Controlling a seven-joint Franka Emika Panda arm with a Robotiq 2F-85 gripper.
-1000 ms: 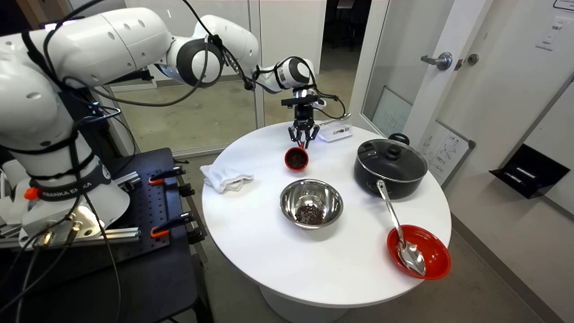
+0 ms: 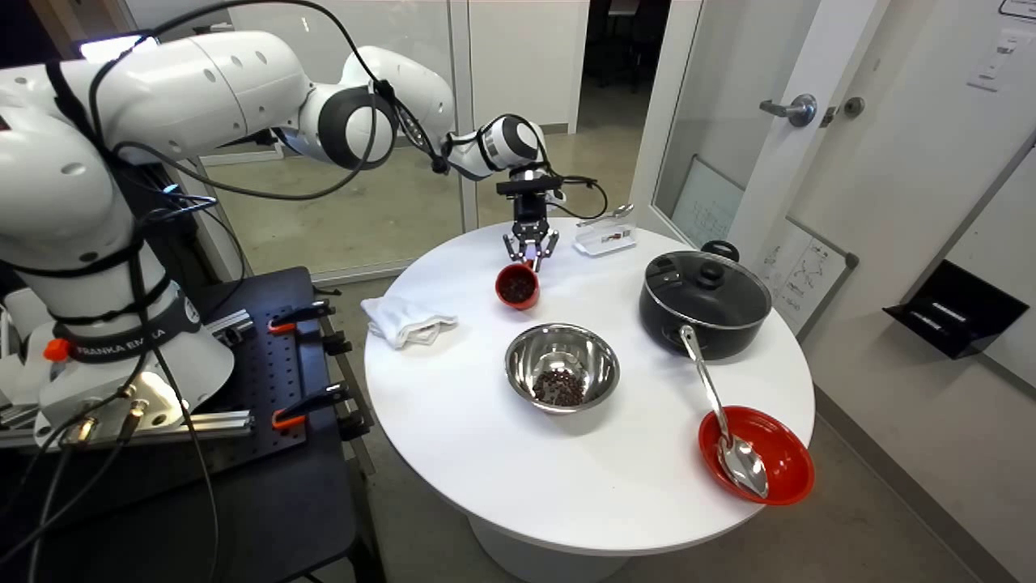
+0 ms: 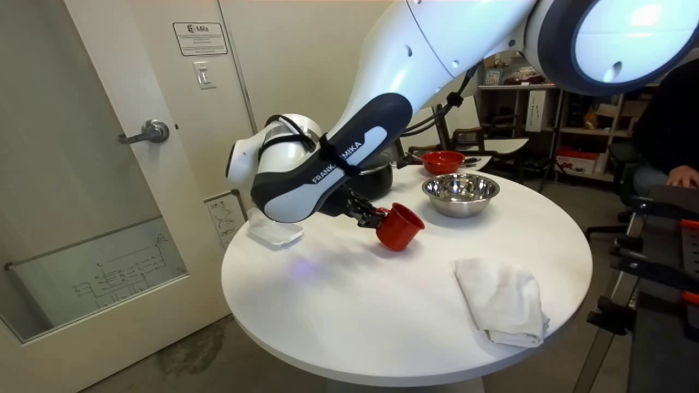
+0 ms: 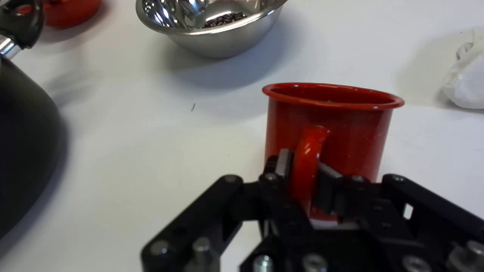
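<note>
My gripper is shut on the handle [image 4: 307,158] of a red mug [image 4: 349,131], one finger on each side. Dark contents show inside the mug [image 2: 517,283] in exterior view 1. Tilted toward the metal bowl, the mug [image 3: 398,229] appears held just above the table in exterior view 2; any contact at its base is unclear. The steel bowl [image 2: 561,355] sits near the table's middle, apart from the mug, with dark beans [image 2: 558,388] at its bottom.
A black lidded pot [image 2: 706,301] stands right of the bowl. A metal spoon [image 2: 743,461] rests in a red bowl [image 2: 791,471]. The folded white cloth [image 2: 405,321] lies at the left edge, and a clear tray [image 2: 604,241] sits at the back. The front of the table is clear.
In exterior view 1, my gripper and the mug in it have shifted a little to the left, with the mug slightly farther from the bowl. The other things have stayed put.
</note>
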